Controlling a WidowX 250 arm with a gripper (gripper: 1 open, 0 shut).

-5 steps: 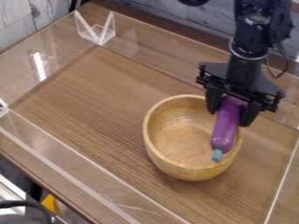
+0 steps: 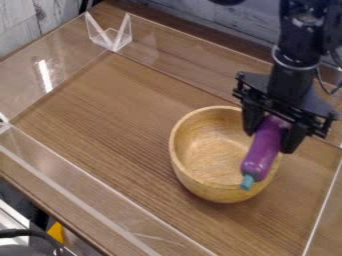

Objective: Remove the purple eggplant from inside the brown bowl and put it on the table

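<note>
The purple eggplant (image 2: 263,150), with a teal tip at its lower end, is held at its upper end by my black gripper (image 2: 273,127). The gripper is shut on it and hides that upper end. In the camera view the eggplant overlaps the right part of the brown bowl (image 2: 186,142); its teal tip shows against the bowl's inside near the front right. Whether the eggplant touches the bowl cannot be told. No other thing shows in the bowl, which stands right of the middle of the wooden table (image 2: 114,135).
A clear V-shaped holder (image 2: 111,36) stands at the far left back. Open tabletop spreads left of the bowl and in front of it. A raised edge (image 2: 325,225) borders the table on the right, and a wall (image 2: 201,15) rises behind.
The gripper and eggplant shifted right, the bowl shifting slightly right too. Since then the gripper has moved slightly right and the eggplant tilts a bit more. The hold stays the same.
</note>
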